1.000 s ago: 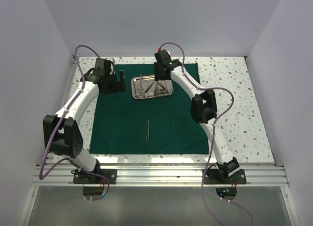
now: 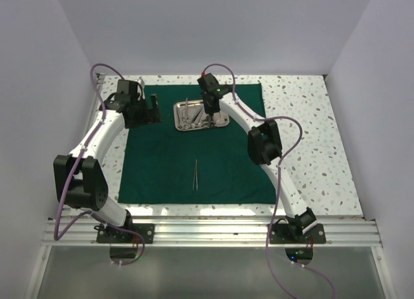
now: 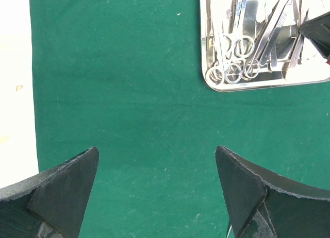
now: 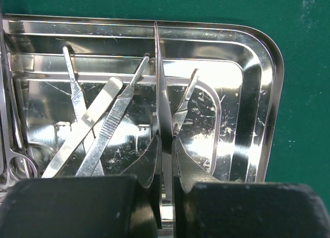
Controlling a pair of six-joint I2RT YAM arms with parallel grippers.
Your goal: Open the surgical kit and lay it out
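The metal tray [image 2: 194, 129] lies on the green cloth [image 2: 162, 166] toward its back edge. My right gripper is over the tray, shut on a slim pointed steel instrument [image 4: 163, 101], apparently tweezers, whose tip reaches the tray's back rim in the right wrist view. Beside it in the tray lie a scalpel handle [image 4: 105, 132], a flat handle [image 4: 82, 127] and other small handles. Ring-handled instruments [image 3: 239, 14] fill the tray's left part. Left of the tray, above bare cloth, my left gripper stands open and empty. Another pair of tweezers [image 2: 195, 175] rests on the front cloth.
Wide stretches of cloth are free in front of the tray and on both sides of the laid-out tweezers. Speckled white table [image 2: 304, 143] borders the cloth, with a metal rail [image 2: 213, 228] along the front.
My right gripper has moved left and lower in the top view, over the tray's instruments. The left arm has shifted slightly left, away from the tray.
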